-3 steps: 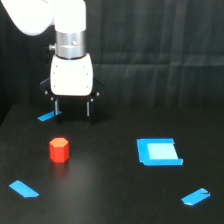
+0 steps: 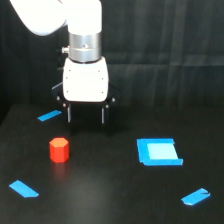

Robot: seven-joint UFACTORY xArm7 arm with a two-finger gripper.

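A red block [image 2: 59, 150] with a hexagonal outline rests on the dark table, left of the middle. To its right is a blue-bordered square [image 2: 144, 151] with a pale centre. My gripper [image 2: 86, 117] comes down from the top of the view, behind the red block and a little to its right. Its two thin dark fingers stand wide apart with nothing between them, so it is open. How high the fingertips are above the table is hard to tell.
Strips of blue tape lie on the table: one at the back left [image 2: 49, 115], one at the front left [image 2: 23, 188] and one at the front right [image 2: 195, 197]. A dark curtain [image 2: 160, 55] hangs behind. Bare table separates the block and the square.
My gripper has shifted to the right and sits slightly lower in the view, its fingers still apart. The red block and the blue-bordered square have not moved.
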